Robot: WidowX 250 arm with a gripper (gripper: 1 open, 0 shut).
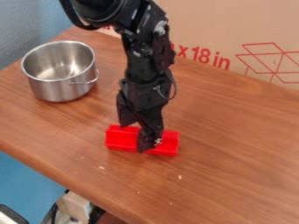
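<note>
My black gripper (142, 133) hangs over the middle of a red object (163, 143), an elongated piece lying crosswise on the wooden table (222, 153). The gripper's lower end hides the middle of the red piece. Its fingers are dark against each other, and whether they touch the piece is hard to tell.
A steel pot (56, 79) stands at the back left. A cardboard panel with red print (233, 35) rises behind the table. The right side of the tabletop is clear. The table's front left edge borders a blue surface (24, 184).
</note>
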